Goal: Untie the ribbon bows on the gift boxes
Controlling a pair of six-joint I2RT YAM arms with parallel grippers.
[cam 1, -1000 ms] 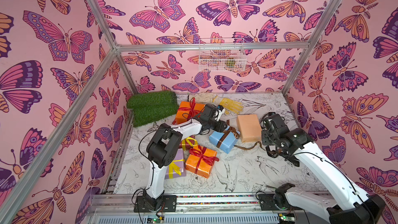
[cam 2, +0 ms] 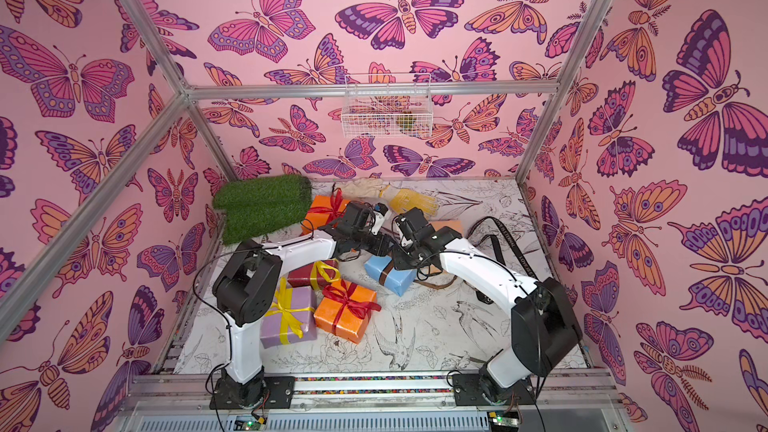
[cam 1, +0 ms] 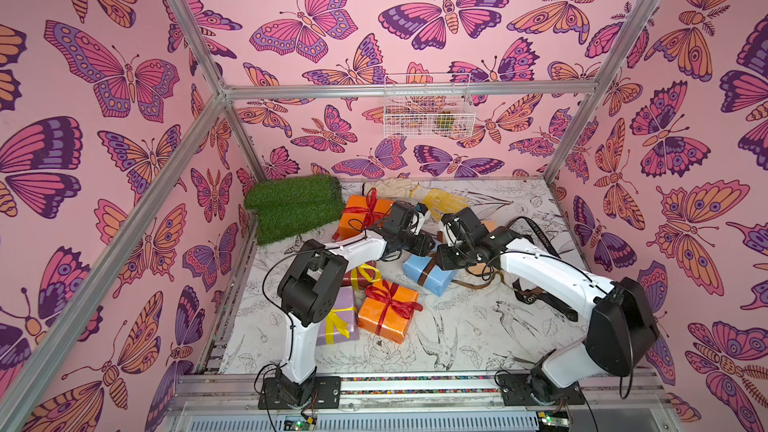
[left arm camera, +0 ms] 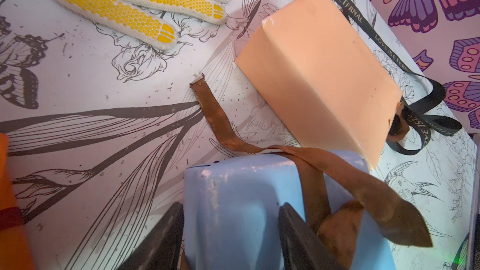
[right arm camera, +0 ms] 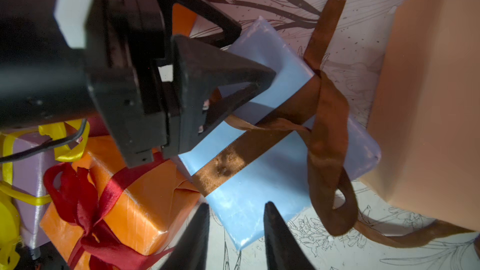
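The blue box (right arm camera: pixel 250 170) has brown ribbon (right arm camera: pixel 327 135) lying across it in loose loops, one tail trailing onto the table. My left gripper is open at the box's side, blue paper between its fingers in the left wrist view. My right gripper stands open above the box, close beside the left one. An orange box (right arm camera: pixel 135 205) with a red bow, a lilac box (cam 2: pixel 288 316) with yellow ribbon, a red box (cam 2: pixel 308 272) with yellow ribbon and another orange box (cam 1: pixel 360 208) with red ribbon sit nearby.
A plain peach box (left arm camera: pixel 325 65) stands behind the blue one, near black printed ribbon (left arm camera: pixel 370 30). Yellow gloves (left arm camera: pixel 135 5) and grass mats (cam 2: pixel 260 204) lie at the back. The front right of the table has free room.
My right gripper has swung left from beside the peach box to over the blue box. The left arm looks nearly unmoved.
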